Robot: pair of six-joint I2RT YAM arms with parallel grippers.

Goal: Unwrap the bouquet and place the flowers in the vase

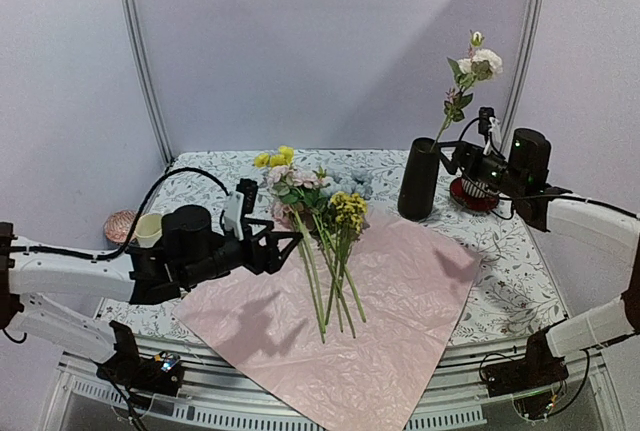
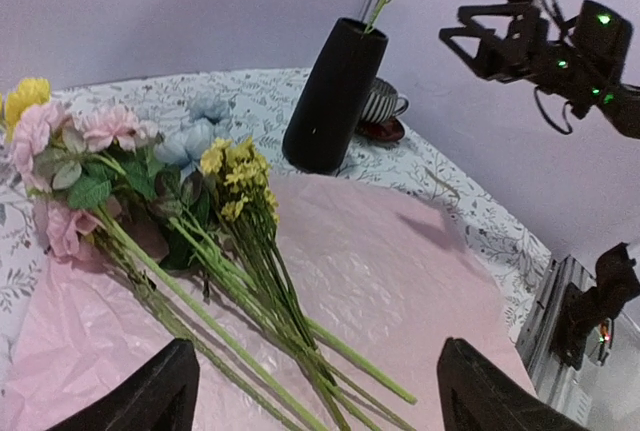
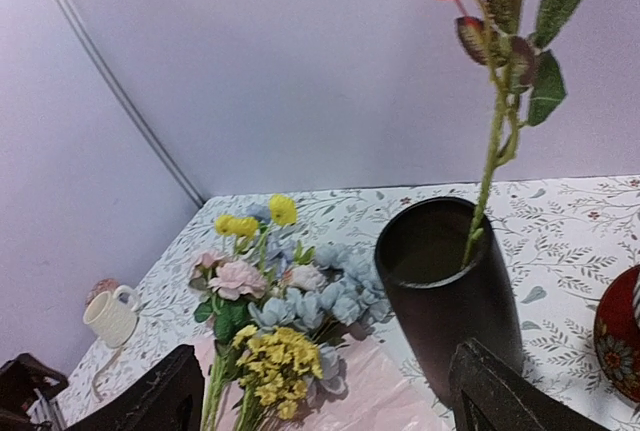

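Note:
The black vase (image 1: 417, 186) stands upright at the back right, with one white flower (image 1: 485, 63) in it; its stem (image 3: 490, 166) leans inside the rim in the right wrist view. Beside the vase mouth, my right gripper (image 1: 447, 157) has its fingers apart and clear of that stem. On the pink paper lie the other flowers: pink blooms (image 2: 115, 129), pale blue ones (image 3: 345, 291) and yellow ones (image 1: 348, 211), stems pointing to the front. My left gripper (image 1: 286, 250) is open just left of these stems, empty between its fingers.
Behind and right of the vase sits a striped cup on a dark red saucer (image 1: 472, 197). A cream mug (image 1: 149, 230) and a woven bowl (image 1: 119, 225) stand at the left edge. The pink paper's (image 1: 420, 291) right part is bare.

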